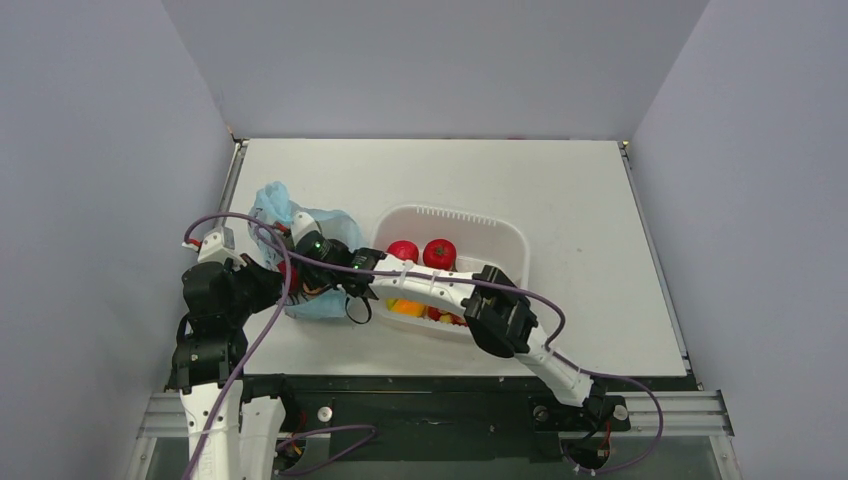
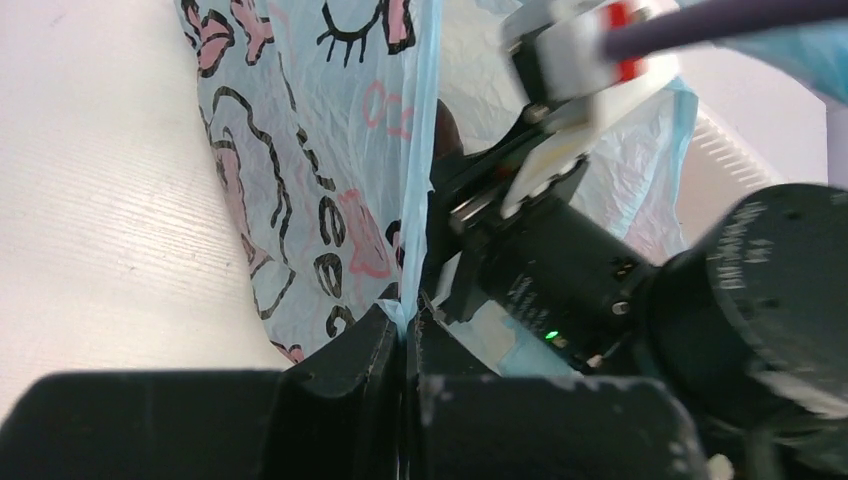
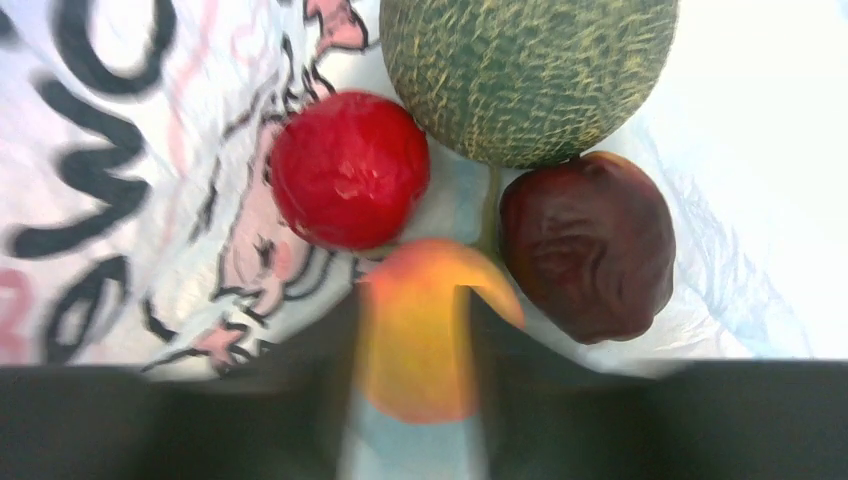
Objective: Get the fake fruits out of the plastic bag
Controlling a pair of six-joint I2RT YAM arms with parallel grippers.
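Note:
A light blue plastic bag point(image 1: 335, 224) with printed drawings lies on the left of the table. Its rim is pinched in my left gripper, which is shut. Reaching into the bag is my right gripper, its blurred fingers apart on either side of an orange-yellow fruit point(image 3: 425, 345); whether they touch it is unclear. Beyond that fruit in the right wrist view are a red fruit point(image 3: 350, 170), a dark brown wrinkled fruit point(image 3: 588, 247) and a large green fruit point(image 3: 530, 75). From above, my right arm hides much of the bag's contents.
A white basket point(image 1: 512, 235) stands right of the bag, under my right forearm, holding several fruits, among them a red tomato point(image 1: 439, 254). My two grippers are close together at the bag. The right side of the white table point(image 1: 590, 260) is bare.

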